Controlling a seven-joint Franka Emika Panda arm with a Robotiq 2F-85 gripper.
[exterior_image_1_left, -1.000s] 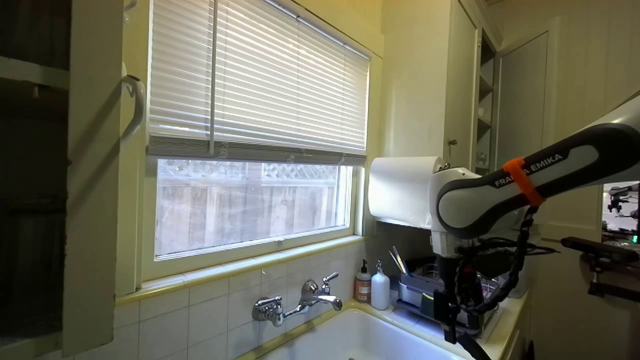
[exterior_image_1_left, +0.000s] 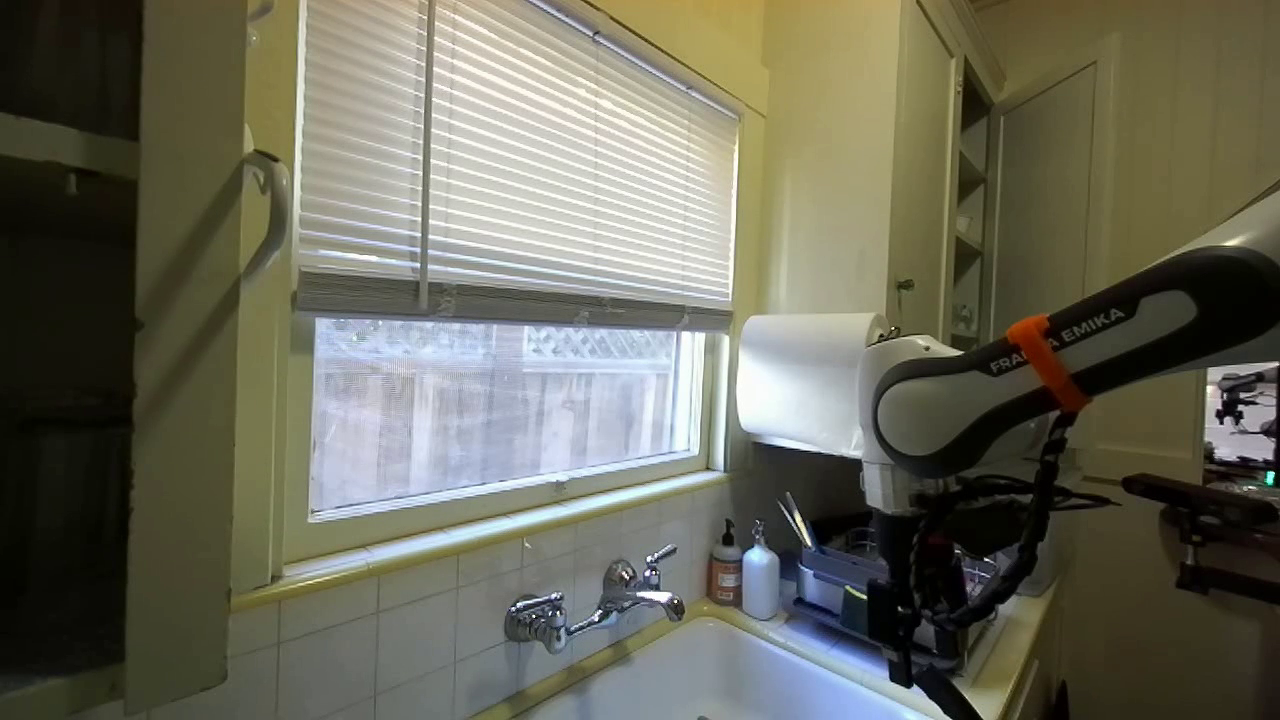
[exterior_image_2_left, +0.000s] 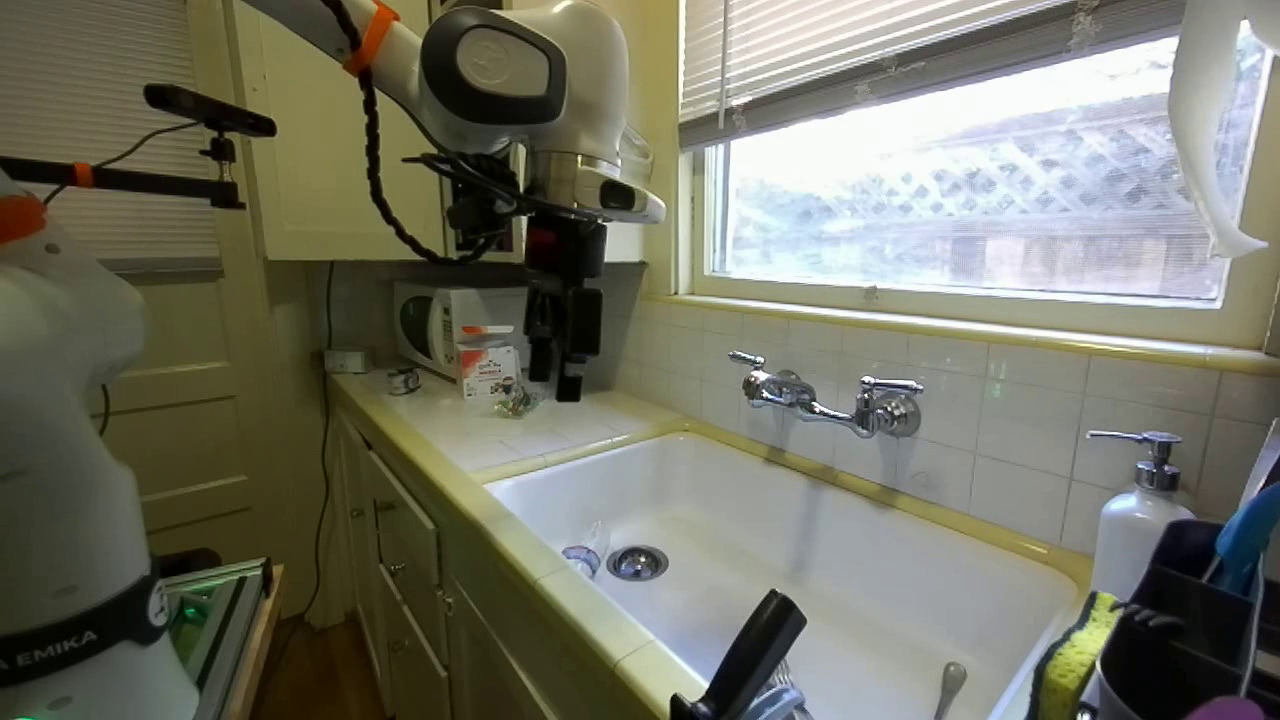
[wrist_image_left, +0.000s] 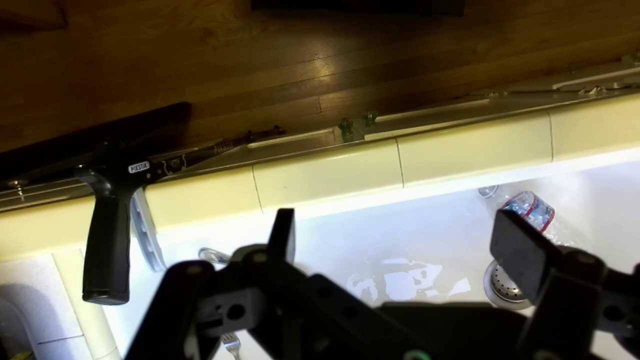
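Note:
My gripper is open above the white sink (wrist_image_left: 336, 240), its fingers (wrist_image_left: 522, 243) wide apart. Only the sink floor, with bright reflections, shows between them. A clear plastic bottle (wrist_image_left: 531, 211) with a red-edged label lies in the sink near the metal drain (wrist_image_left: 507, 285), partly hidden by one finger. To the left in the wrist view, a black-handled PikStik grabber (wrist_image_left: 108, 246) rests across the sink's front rim. A fork (wrist_image_left: 231, 343) shows low in that view, partly covered by the gripper. Exterior view 2 shows the gripper (exterior_image_2_left: 561, 366) pointing down, held above sink level.
The wall faucet (exterior_image_2_left: 828, 402) juts over the sink's back side. A dish rack (exterior_image_1_left: 840, 588) and soap bottles (exterior_image_1_left: 759, 576) stand at one end. Beyond the other end are a small box (exterior_image_2_left: 488, 370) and a microwave (exterior_image_2_left: 450, 318). A spoon handle (exterior_image_2_left: 951, 684) shows in the sink.

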